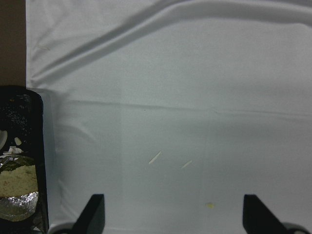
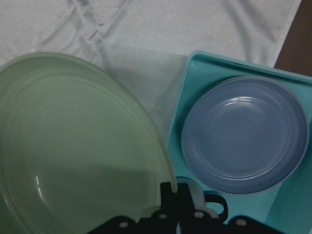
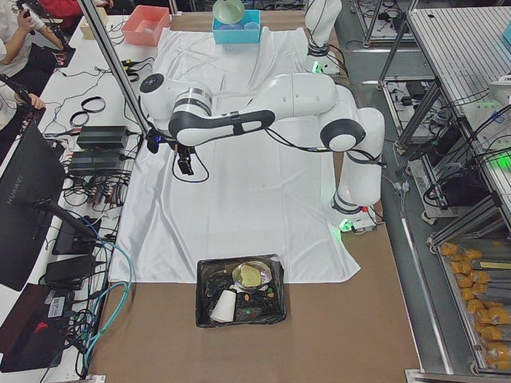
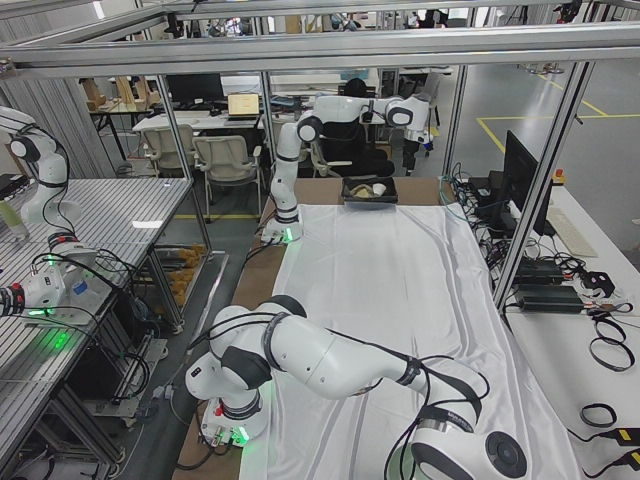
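A green plate (image 2: 83, 136) is held at its rim by my right gripper, beside and partly over a turquoise bin (image 2: 287, 204) holding a blue plate (image 2: 243, 136) and a mug (image 2: 192, 187) with a dark handle, partly hidden. In the camera left view the green plate (image 3: 228, 11) is at the top edge by the bin (image 3: 236, 36). My left gripper (image 3: 185, 163) hangs open over the white cloth, nothing between its fingers in the left wrist view.
A black tray (image 3: 239, 317) with foil bowl, food scraps and white cup sits at the near end. A red bin (image 3: 146, 25) is at the far left. The middle cloth is clear.
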